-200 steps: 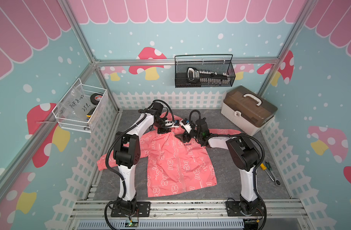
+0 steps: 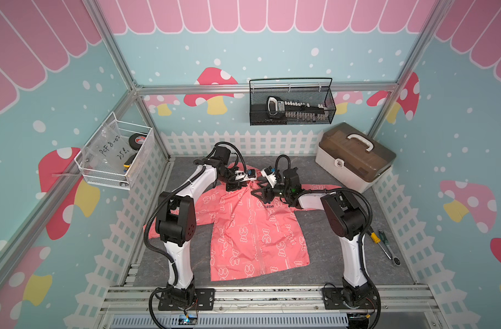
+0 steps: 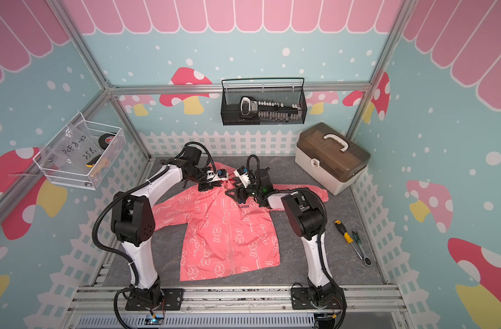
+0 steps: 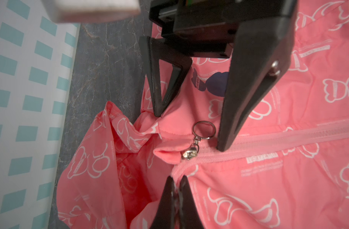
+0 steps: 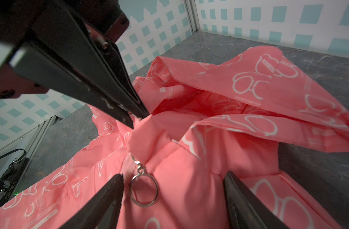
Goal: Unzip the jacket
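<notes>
The pink jacket (image 2: 258, 235) lies spread on the table, its zipper (image 4: 288, 141) running down the front. At the collar end hangs a metal zipper pull with a ring (image 4: 204, 129). My left gripper is shut on a fold of the collar edge beside the zipper top; the right wrist view shows this pink fabric (image 5: 149, 133) pinched between its fingers. My right gripper is open, its two fingers apart on either side of the pull area. In the right wrist view the ring (image 5: 143, 189) hangs close to one finger, and whether they touch is unclear.
The two grippers work very near each other at the collar. A tool box (image 2: 355, 156) stands at the back right, with hand tools (image 2: 384, 246) on the right side of the table. Wire baskets (image 2: 292, 104) hang on the walls.
Both grippers have shifted slightly toward the back of the table, the right one also a little to the right. The left sleeve has moved a bit inward.
</notes>
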